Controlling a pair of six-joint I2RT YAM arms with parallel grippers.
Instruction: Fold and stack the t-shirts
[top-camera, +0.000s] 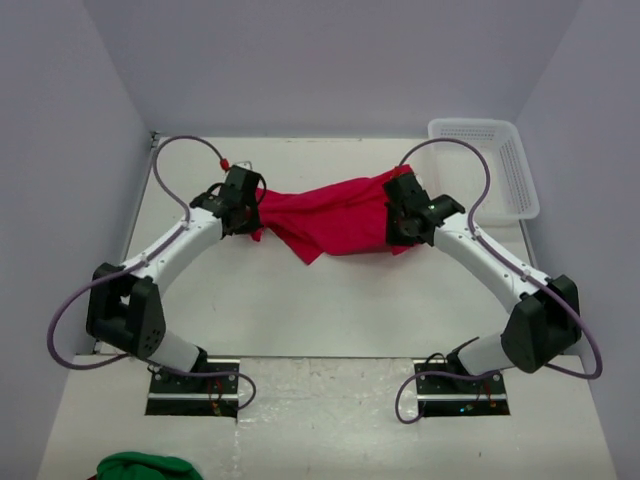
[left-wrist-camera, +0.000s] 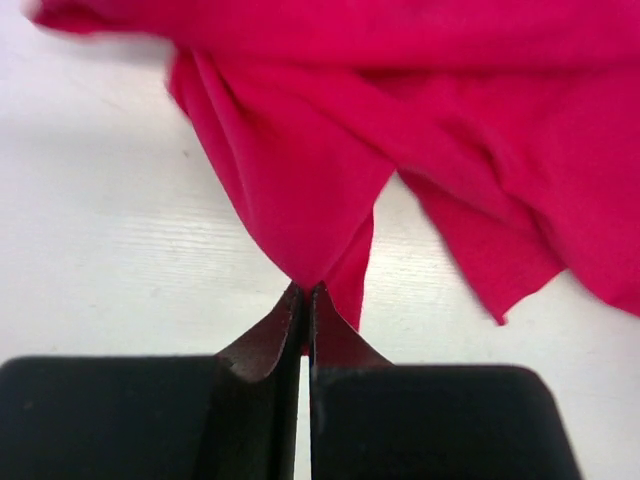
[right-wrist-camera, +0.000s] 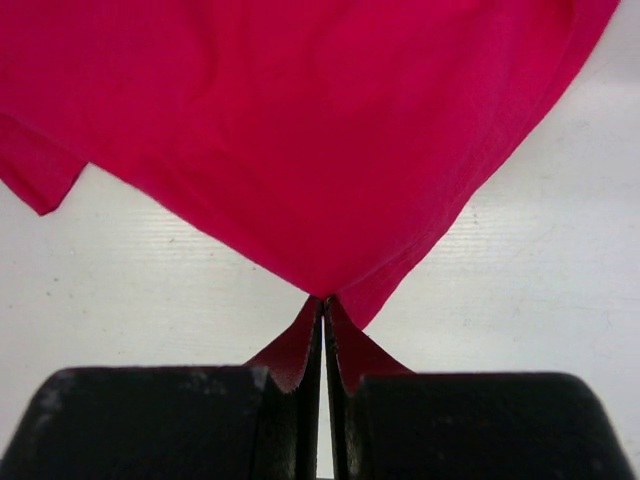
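A red t-shirt (top-camera: 340, 220) lies spread and rumpled across the back middle of the table, with loose folds and corners. My left gripper (top-camera: 244, 226) is shut on a hanging tip of the shirt at its left end. My right gripper (top-camera: 400, 238) is shut on a corner at the shirt's right end; in the right wrist view the cloth (right-wrist-camera: 290, 150) fans out from the fingertips.
A white empty basket (top-camera: 480, 170) stands at the back right. Bare table (top-camera: 310, 310) lies in front of the shirt. A green cloth (top-camera: 145, 465) is at the bottom left, near the bases. Walls bound the table.
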